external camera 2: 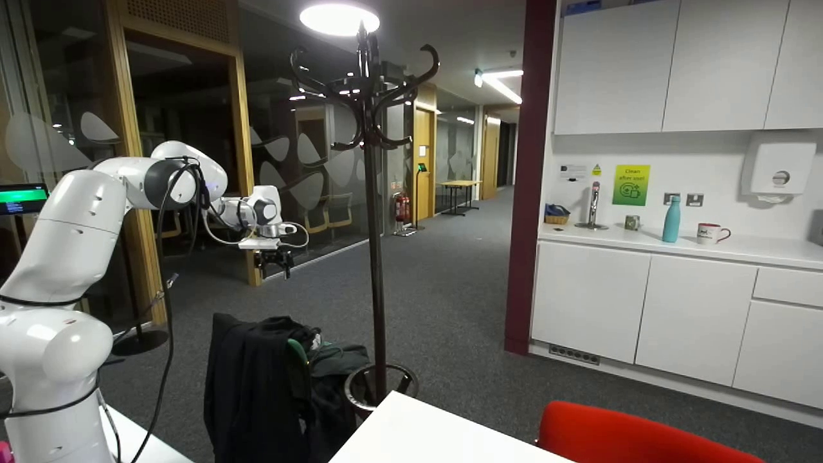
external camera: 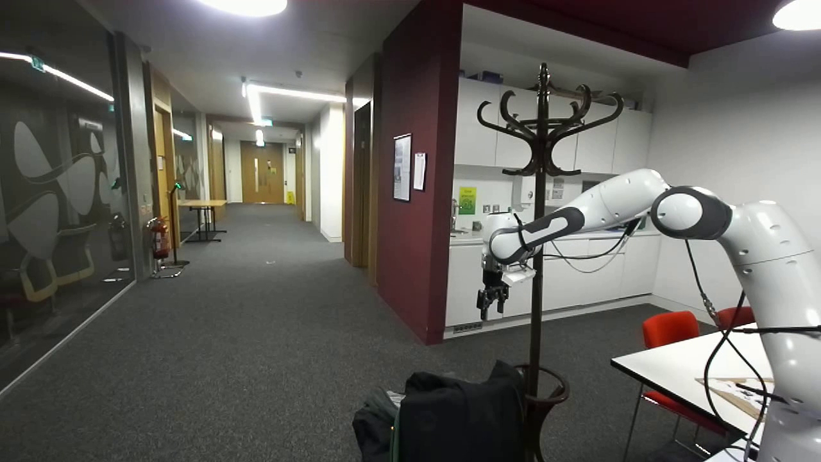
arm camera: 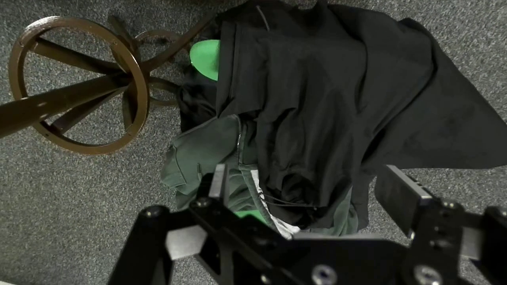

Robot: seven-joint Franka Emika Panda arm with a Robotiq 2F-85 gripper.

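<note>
Black and dark green clothing [arm camera: 309, 95] is draped over a green chair [arm camera: 205, 59] in the wrist view. My gripper hangs above it, fingers wide apart and nothing between them. In exterior view 2 the gripper [external camera 2: 275, 266] is well above the dark jacket [external camera 2: 247, 378], not touching it. A dark brown coat stand [external camera 2: 375, 247] rises close beside the chair, its curved hooks empty. From exterior view 1 the gripper [external camera: 492, 300] appears left of the coat stand's pole [external camera: 537, 308].
A white table [external camera: 693, 362] with red chairs [external camera: 669, 330] stands to the right. Kitchen cabinets [external camera 2: 590, 301] line the wall, with a teal bottle [external camera 2: 672, 220] and a mug [external camera 2: 711, 233] on the counter. Open carpet [external camera: 254, 346] stretches along the corridor.
</note>
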